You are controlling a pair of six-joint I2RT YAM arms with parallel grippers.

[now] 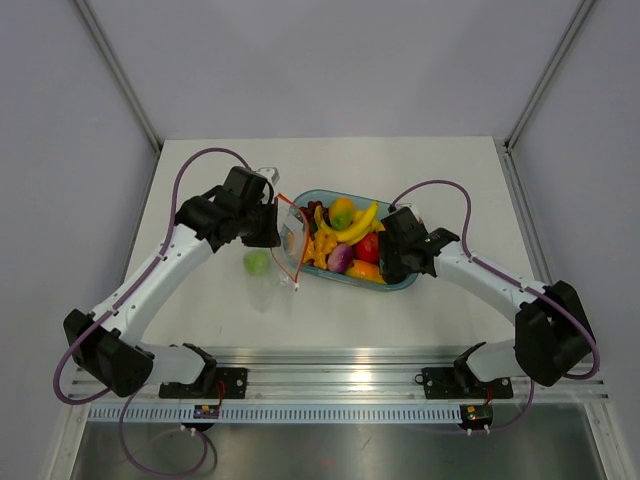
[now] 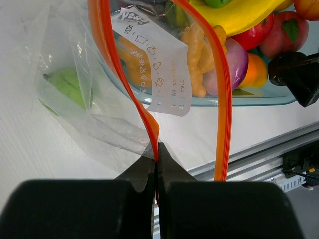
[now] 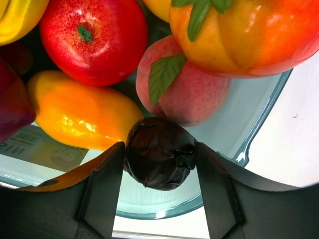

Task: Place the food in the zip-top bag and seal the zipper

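Note:
The clear zip top bag (image 2: 82, 117) hangs with its orange-edged mouth (image 2: 225, 114) spread wide. My left gripper is shut on one side of that orange edge. A green food piece (image 2: 67, 85) lies inside the bag, blurred by the plastic. Over the right end of the food basket, my right gripper has a dark round fruit (image 3: 159, 162) between its fingertips, one on each side. Both tips look at or near its skin; whether they grip it cannot be told. From the top, this gripper (image 1: 394, 268) hides most of that fruit.
The blue-grey basket (image 3: 182, 206) holds much other food: a peach (image 3: 199, 97) touching the dark fruit, a red fruit (image 3: 94, 40), a yellow-orange one (image 3: 82, 112) and a purple one (image 1: 340, 258). The basket's left end lies close behind the bag mouth. Bare white table (image 1: 430, 315) surrounds both.

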